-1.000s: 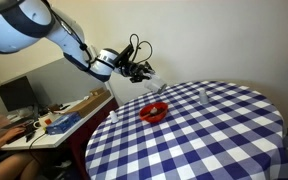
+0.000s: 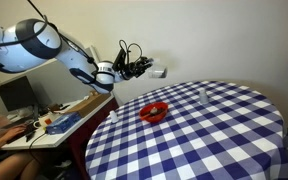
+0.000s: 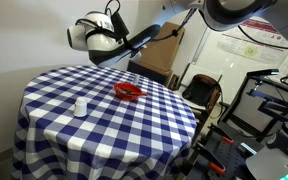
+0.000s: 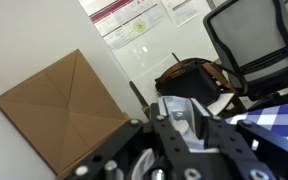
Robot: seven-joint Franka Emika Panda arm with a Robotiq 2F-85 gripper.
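My gripper [image 2: 141,68] is up in the air behind the red bowl in exterior view 1, shut on a clear cup [image 2: 158,72]. The cup lies nearly on its side, clear of the tabletop. In the wrist view the see-through cup [image 4: 177,112] stands between the dark fingers; whether anything is inside cannot be made out. A red bowl [image 2: 154,120] rests on the checkered table with some small contents, also visible in exterior view 2 as the red bowl [image 3: 130,96].
A white container [image 2: 203,95] stands on the blue-and-white checkered tablecloth [image 2: 219,130], right of the bowl. At the left edge sits a small white item [image 2: 112,117]. Much of the table's near side is bare. A desk with a monitor [image 2: 17,94] and a seated person are at the left.
The gripper and the clear cup have risen a little, away from the bowl. The cup's downward tilt has lessened toward level. Bowl and white container stayed put.
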